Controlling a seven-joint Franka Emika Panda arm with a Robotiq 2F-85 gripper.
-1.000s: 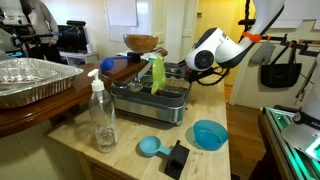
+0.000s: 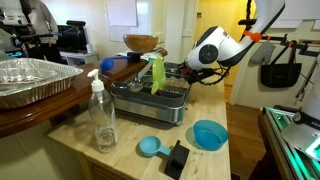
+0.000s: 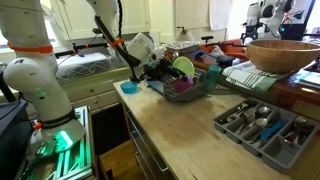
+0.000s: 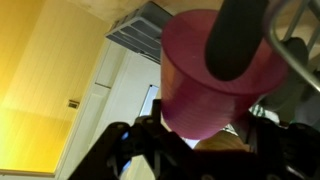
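Observation:
A deep pink cup fills the middle of the wrist view, with one dark finger reaching over its rim into it. My gripper is shut on the cup's wall; the other finger is mostly hidden. From the second exterior view, the gripper is low at the far end of the metal dish rack, where a purple-pink patch shows at the rack. In the first exterior view the gripper's tip is behind the rack and too small to make out, and the cup is not clearly visible.
A green plate stands upright in the rack. In front are a blue bowl, a light blue cup and a clear pump bottle. A cutlery tray sits nearby. Much of the wooden counter is bare.
My arm's white wrist housing has turned and shifted slightly, and the white forearm shows at the upper right. The rack and the items on the counter have stayed put.

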